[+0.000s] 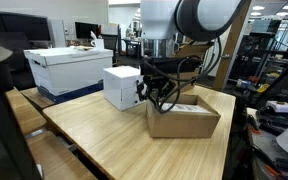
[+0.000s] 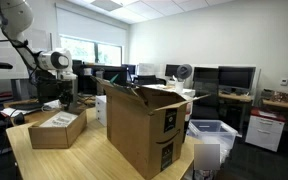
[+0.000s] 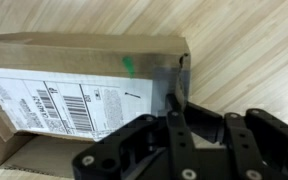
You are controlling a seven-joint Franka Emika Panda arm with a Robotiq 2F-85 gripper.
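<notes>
A small open cardboard box (image 1: 184, 125) stands on the wooden table, at the right in exterior view 1. Over its left end is my gripper (image 1: 156, 97), pointing down at the rim. In the wrist view the gripper is shut on the box's end wall, whose thin brown edge (image 3: 181, 82) shows at the fingertips. Inside the box lies a white shipping label (image 3: 74, 100) with barcodes. The lower part of the box interior is partly hidden by the gripper in the wrist view.
A white cube-like box (image 1: 121, 87) and a lidded white storage box (image 1: 69, 68) stand behind. In exterior view 2 a large open cardboard carton (image 2: 149, 132) fills the near table. Bare tabletop (image 1: 109, 130) lies left of the small box.
</notes>
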